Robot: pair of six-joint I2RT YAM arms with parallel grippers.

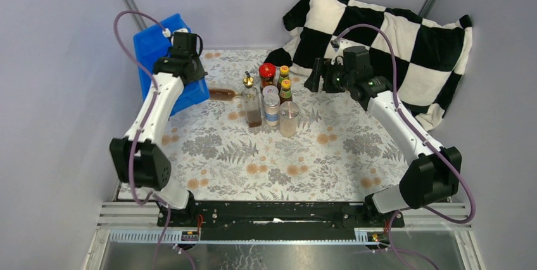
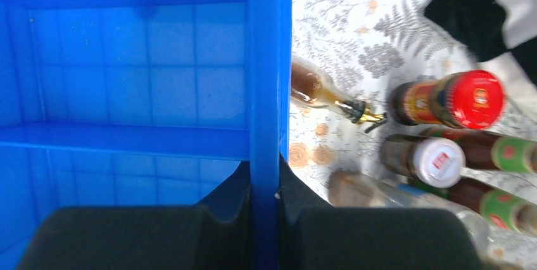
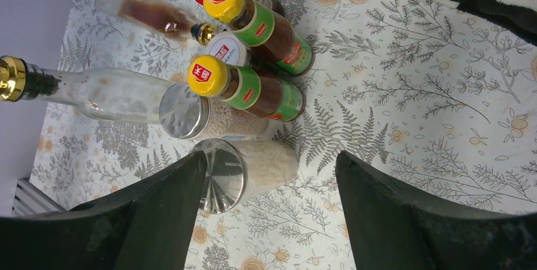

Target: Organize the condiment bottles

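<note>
My left gripper is shut on the wall of a blue divided bin, whose visible compartments are empty. In the top view the bin sits at the table's far left. Clustered mid-table are two yellow-capped sauce bottles, a red-lidded jar, a white-lidded jar, a silver-lidded jar, a larger jar of pale grains and an upright glass pourer bottle. A second pourer bottle lies on its side between bin and cluster. Right of the cluster, my right gripper stands open and empty.
A black-and-white checked cloth is heaped along the back right. The front and right of the patterned table are bare. Grey walls enclose the sides and back.
</note>
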